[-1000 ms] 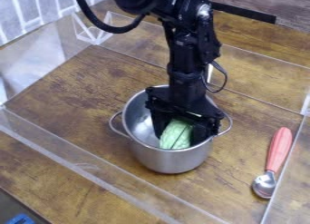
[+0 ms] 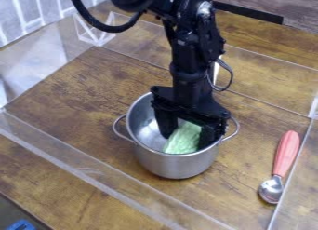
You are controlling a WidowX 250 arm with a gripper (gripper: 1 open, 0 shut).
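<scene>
My black gripper (image 2: pixel 187 108) reaches down into a steel pot (image 2: pixel 174 159) in the middle of the view. A pale green object (image 2: pixel 185 136) lies inside the pot under the gripper. The fingers are dark against the pot's interior, and I cannot tell whether they are open, shut or holding it.
An ice-cream scoop (image 2: pixel 280 169) with a pink handle lies to the pot's right. The wooden table (image 2: pixel 62 103) is bare to the left. A small blue object (image 2: pixel 18 224) sits at the bottom-left corner.
The gripper has shifted slightly over the last second, and the green object shows at a somewhat different angle. The pot has stayed about in place.
</scene>
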